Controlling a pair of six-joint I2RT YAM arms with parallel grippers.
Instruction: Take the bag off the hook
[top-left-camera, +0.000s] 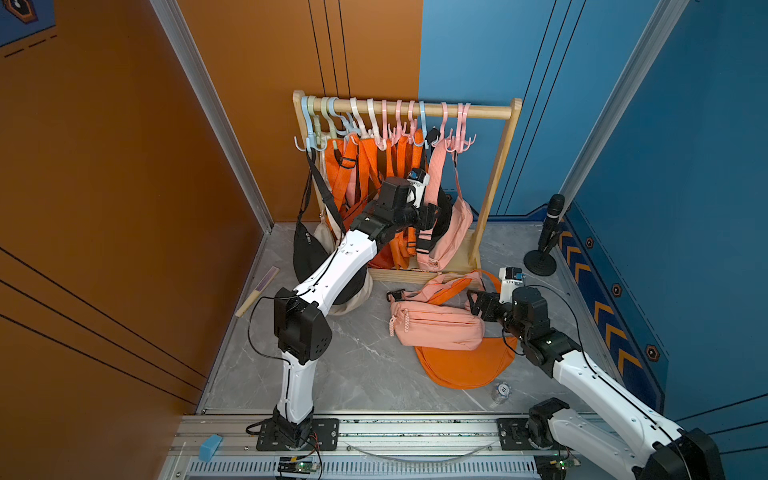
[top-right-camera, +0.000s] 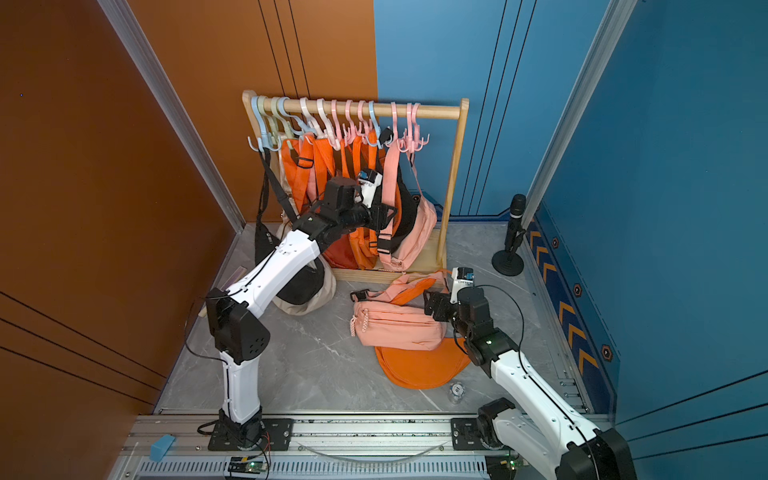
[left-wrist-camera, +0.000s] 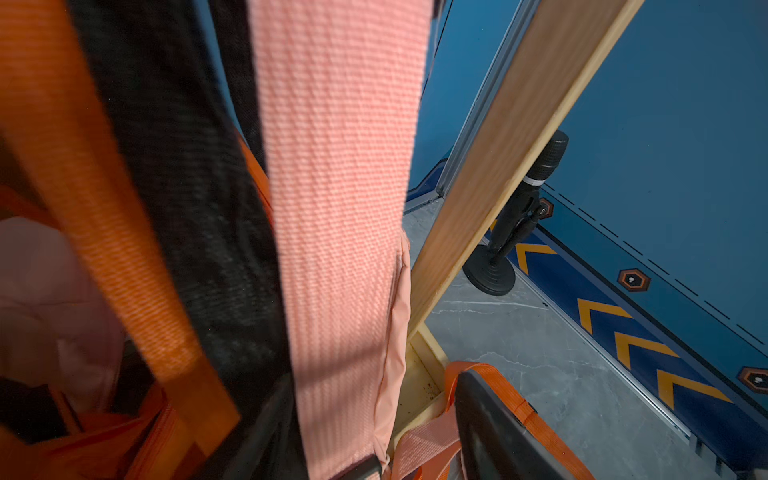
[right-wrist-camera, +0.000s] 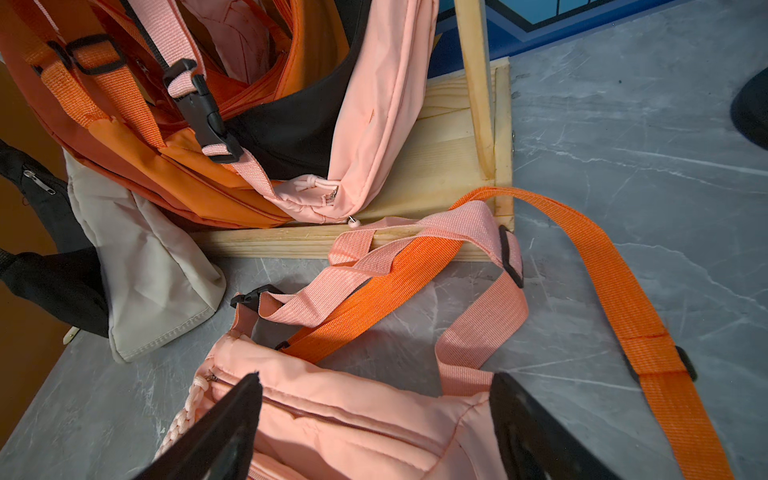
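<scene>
Bags hang from hooks on a wooden rack. My left gripper is at the pink strap of the hanging pink bag; its fingers stand apart on either side of the strap, with orange and black straps just left. My right gripper is open, low over a pink bag lying on an orange bag on the floor.
A black stand stands right of the rack. A black and cream bag hangs at the rack's left end. A small can sits near the front edge. The front-left floor is clear.
</scene>
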